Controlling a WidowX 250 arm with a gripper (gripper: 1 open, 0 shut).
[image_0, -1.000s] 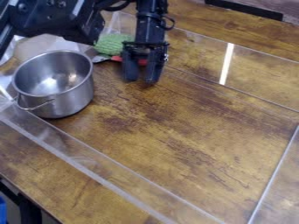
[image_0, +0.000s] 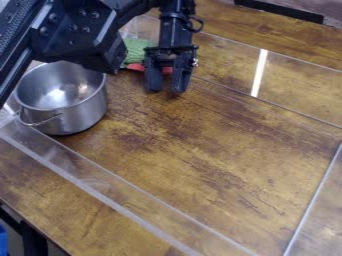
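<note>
My black gripper (image_0: 170, 76) hangs pointing down at the upper middle, just right of and behind a steel pot (image_0: 62, 100). A red object (image_0: 135, 66) lies behind the fingers, next to a green mesh-like item (image_0: 134, 48) that is partly hidden by the arm. Whether the fingers are open, shut or holding part of the red object is unclear from this view.
The wooden table (image_0: 221, 150) is bare across the middle and right, with clear strips along its sides. A white strip (image_0: 259, 72) lies at the upper right. The arm covers the upper left.
The arm's upper body has shifted, covering more of the green item than a second ago. The gripper moved only slightly; the pot is unchanged.
</note>
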